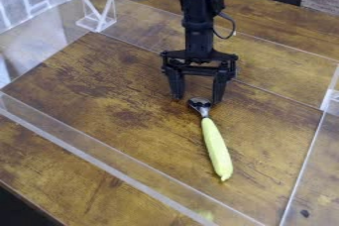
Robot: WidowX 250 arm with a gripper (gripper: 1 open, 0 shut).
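Observation:
A long pale yellow-handled utensil (215, 146) with a small dark metal head (200, 105) lies on the wooden surface, angled from the middle toward the lower right. My black gripper (199, 85) is open just above and behind the utensil's head, its two fingers spread to either side. Whether the fingertips touch the surface or the head is hard to tell.
Clear plastic walls (119, 168) border the wooden work area (93, 101). A white bracket (99, 12) stands at the upper left corner. The surface left of the utensil is bare.

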